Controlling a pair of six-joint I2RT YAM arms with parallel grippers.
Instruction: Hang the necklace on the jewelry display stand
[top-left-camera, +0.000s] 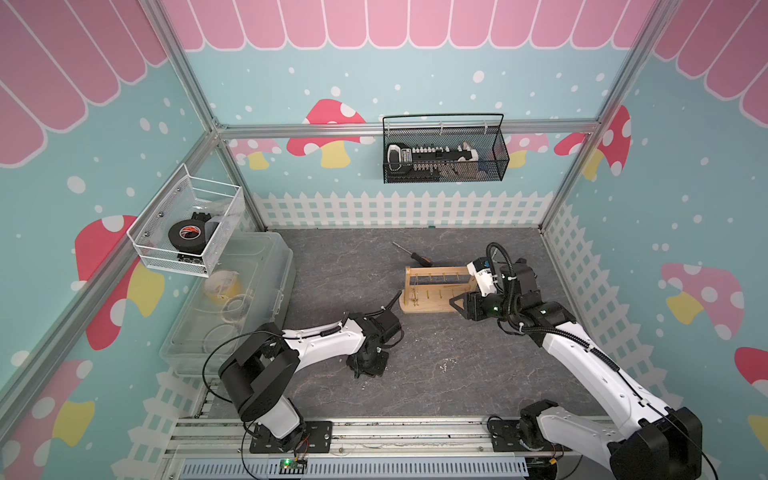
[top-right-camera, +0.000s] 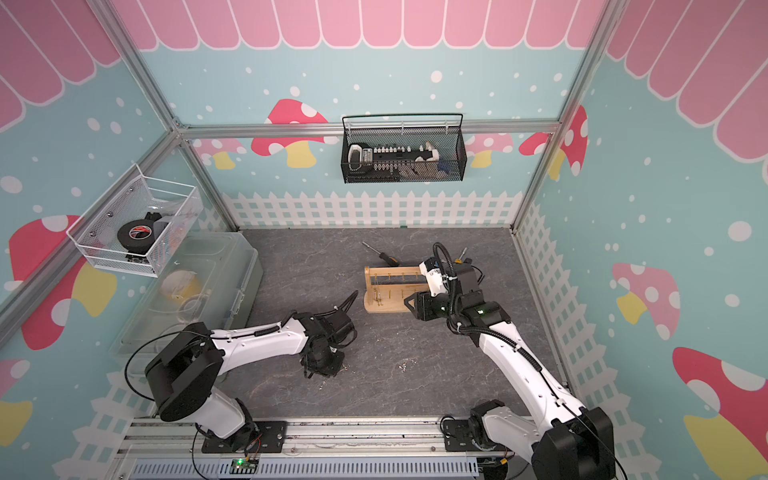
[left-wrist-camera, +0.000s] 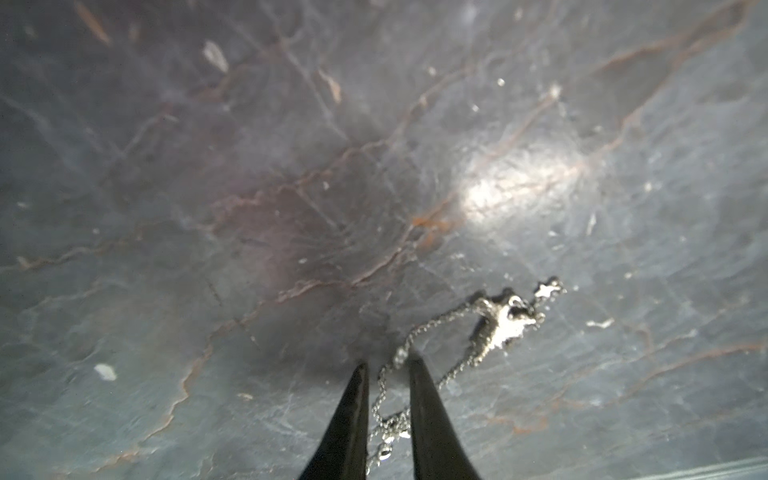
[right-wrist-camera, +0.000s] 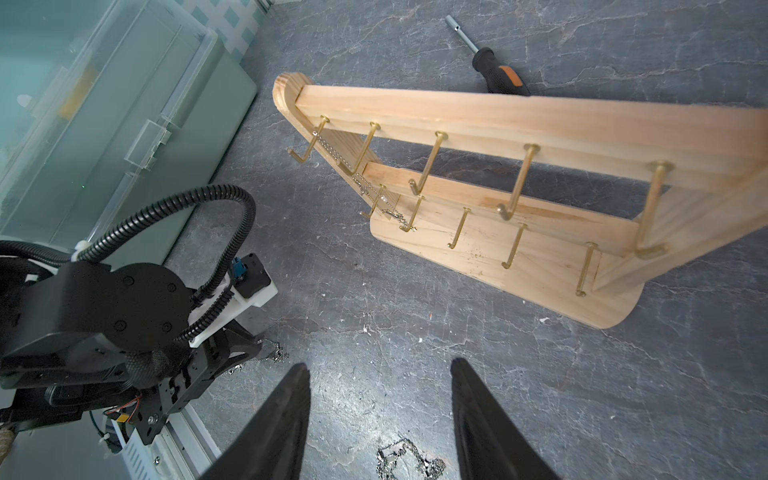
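The left gripper hovers low over a silver necklace with charms (left-wrist-camera: 504, 320) on the marble surface, its tips part open above the chain. My right gripper is open beside the wooden display stand (right-wrist-camera: 504, 264), with nothing between its fingers. The stand has two rows of brass hooks; a chain (right-wrist-camera: 360, 176) hangs at its left end. Another necklace (right-wrist-camera: 400, 456) lies on the surface below my right gripper.
A screwdriver (right-wrist-camera: 500, 76) lies behind the stand. A clear storage box (top-left-camera: 264, 272) occupies the left side. Wire baskets are mounted on the left and back walls. The front middle surface is mostly clear.
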